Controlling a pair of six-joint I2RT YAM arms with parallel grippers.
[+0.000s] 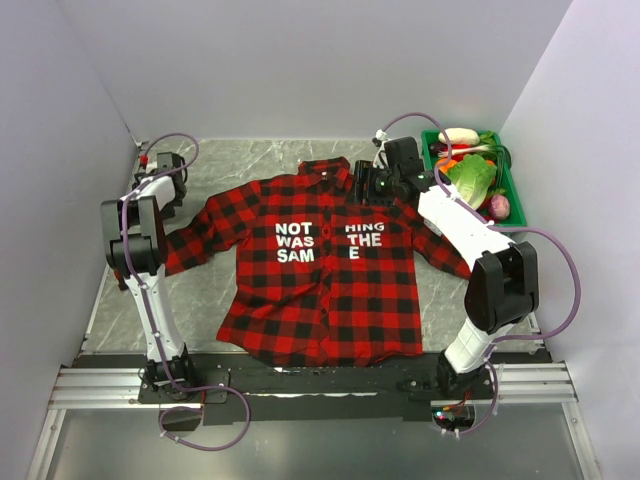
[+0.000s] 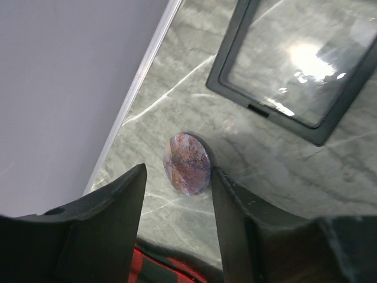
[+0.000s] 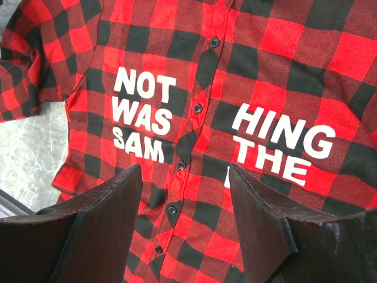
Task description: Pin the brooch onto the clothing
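Observation:
A red-and-black plaid shirt with white lettering and a buttoned placket lies spread on the marble table. In the left wrist view a small round, mottled brooch rests on the marble, just beyond and between the open fingers of my left gripper, at the table's left side. My right gripper is open above the shirt's upper right area, with nothing held; its fingers frame the lettering in the right wrist view.
A dark-framed clear case lies near the brooch. A grey wall borders the table at left. A green bin of vegetables stands at the back right. Bare marble shows at the back left.

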